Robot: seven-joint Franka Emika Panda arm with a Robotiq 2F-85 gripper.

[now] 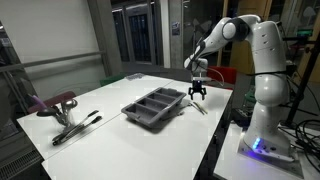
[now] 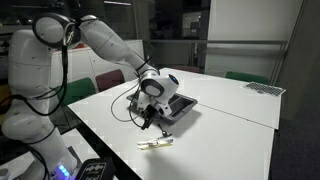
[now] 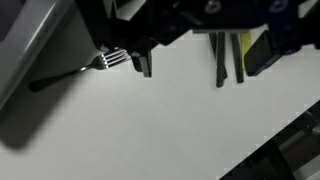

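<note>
My gripper stands open in the wrist view, its dark fingers (image 3: pixel 142 58) wide apart. Between and beyond them lie thin dark-handled utensils (image 3: pixel 220 62) beside a yellow strip, on the white table. A fork with a black handle (image 3: pixel 58 79) rests off to the left, outside the fingers. In exterior view 1 the gripper (image 1: pixel 197 95) hangs low near the small utensils (image 1: pixel 201 107). Exterior view 2 shows the yellow and light utensils (image 2: pixel 155 144) on the table just in front of the arm; its fingertips are hard to make out there.
A grey compartment tray (image 1: pixel 147 118) stands beside the utensils, and its edge (image 3: pixel 35 52) borders the wrist view's left. Farther left are a utensil holder (image 1: pixel 69 117) and a dark long-handled tool (image 1: pixel 82 127). The table's front middle is bare.
</note>
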